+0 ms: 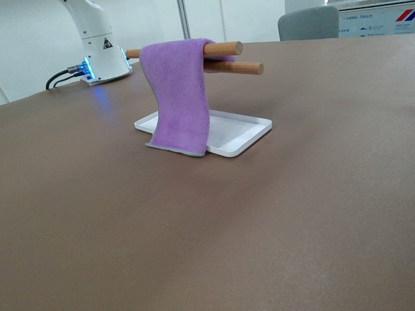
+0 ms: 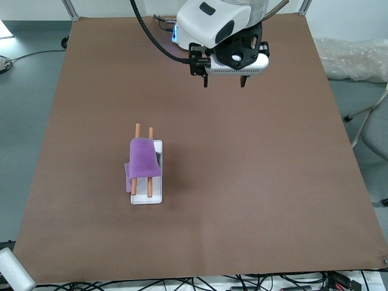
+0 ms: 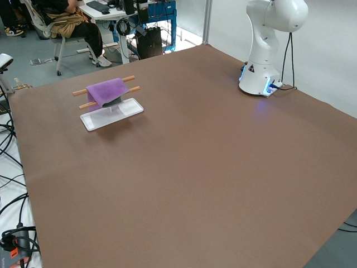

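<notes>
A purple towel (image 2: 143, 157) is draped over two wooden rods (image 1: 233, 67) above a white tray (image 2: 146, 199) on the brown table. In the top view the towel (image 1: 177, 97) hangs down in front, its hem near the tabletop; in the right view it (image 3: 107, 91) lies over both rods. My gripper (image 2: 224, 82) is at the far end of the table in the left view, above and right of the towel and well apart from it, its two black fingers apart with nothing seen between them.
The table (image 3: 201, 167) is otherwise bare. Cables run along its near edge in the left view, and a grey chair (image 2: 376, 127) stands off its right side. A person sits beyond the table in the right view.
</notes>
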